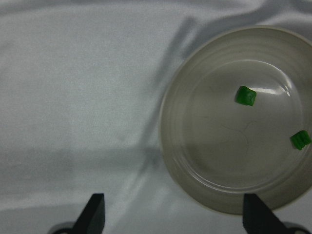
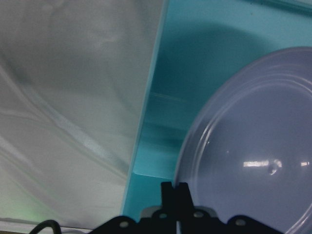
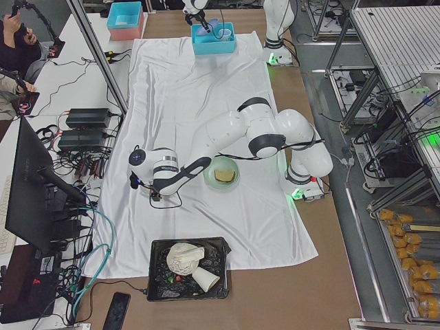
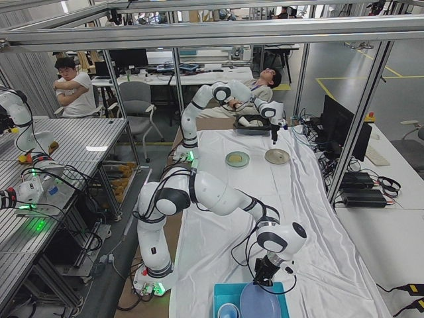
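My left gripper is open above the white cloth, beside a beige plate (image 1: pixel 214 161) that holds two small green pieces (image 1: pixel 245 96). A light green plate (image 4: pixel 230 159) with a yellow sponge-like piece (image 3: pixel 224 175) lies beside it. My right gripper is shut on the rim of a purple plate (image 2: pixel 248 136), which is at the blue bin (image 2: pixel 161 68); a blue cup (image 4: pixel 228 311) is in that bin too.
A black tray (image 3: pixel 158 282) with crumpled white items and a cup lies at the front edge in the camera left view. Monitors and cables line the side. The cloth between bin and plates is clear.
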